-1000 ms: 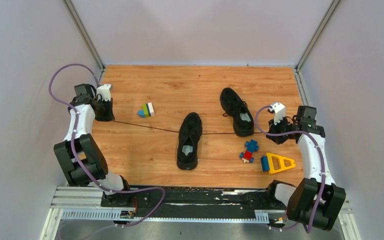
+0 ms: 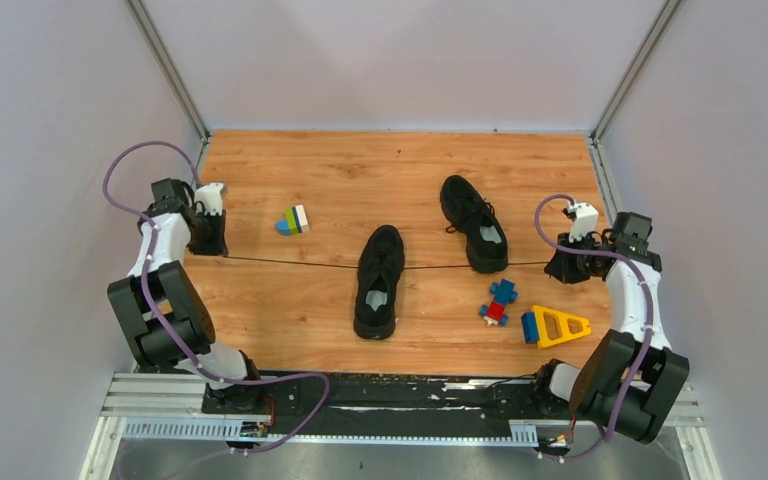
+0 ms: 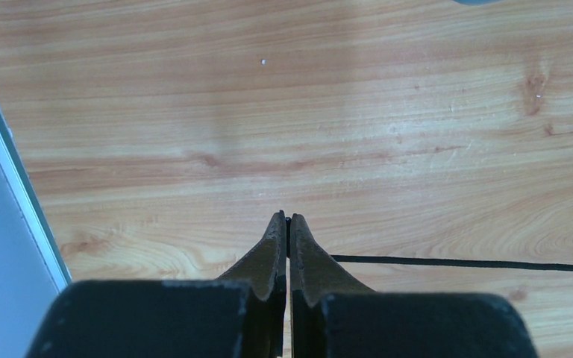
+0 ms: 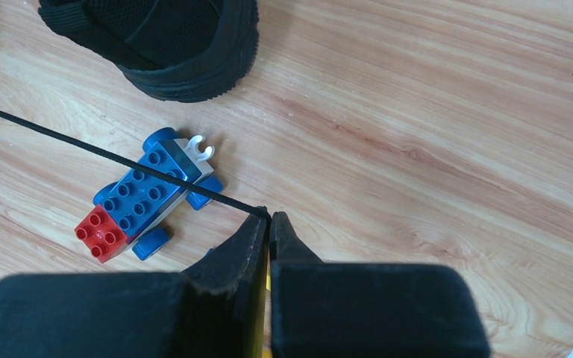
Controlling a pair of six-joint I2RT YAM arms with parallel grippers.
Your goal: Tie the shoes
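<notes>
Two black shoes rest on the wooden table: one, the near shoe point(image 2: 380, 282), in the middle with its toe to the back, the other, the far shoe point(image 2: 474, 222), to its right and further back. From the near shoe a black lace point(image 2: 290, 262) runs taut to both sides. Its left end is pinched by my left gripper, shut at the table's left edge. My right gripper is shut on the other end at the table's right side. There the lace point(image 4: 142, 168) passes above the toy blocks. In the top view the fingertips are too small to make out.
A blue and red block toy point(image 2: 500, 302) and a yellow wedge toy point(image 2: 560, 326) lie at the front right. Small coloured blocks point(image 2: 292, 220) sit at the back left. The table's front left is clear.
My right gripper has moved a little to the right and the left one slightly towards the front. The lace stays stretched between them, and both shoes are still.
</notes>
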